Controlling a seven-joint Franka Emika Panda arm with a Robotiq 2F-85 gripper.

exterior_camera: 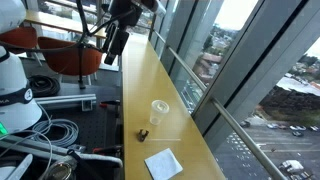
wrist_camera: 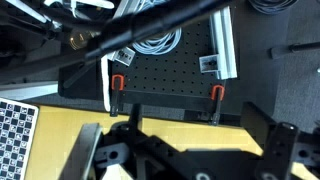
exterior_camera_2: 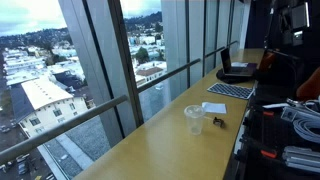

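Observation:
A clear cup (exterior_camera: pixel 159 110) (exterior_camera_2: pixel 194 120) stands on the yellow-brown table (exterior_camera: pixel 150 80). Near it lies a small dark object (exterior_camera: pixel 142 135) (exterior_camera_2: pixel 219 122), too small to name. A sheet of white paper (exterior_camera: pixel 163 165) (exterior_camera_2: pixel 214 107) rests flat beyond that object in the second exterior view. High above the workspace, well clear of these things, is my gripper. Its dark fingers spread wide apart at the bottom of the wrist view, holding nothing. Neither cup nor small object shows in the wrist view.
A laptop (exterior_camera_2: pixel 236 70) and a checkered board (exterior_camera_2: pixel 229 90) (wrist_camera: pixel 15 140) occupy the table's far part. Windows border one long side. The dark perforated robot base plate (wrist_camera: pixel 180 82), with coiled cables (wrist_camera: pixel 158 44), adjoins the other side. Much of the near tabletop is bare.

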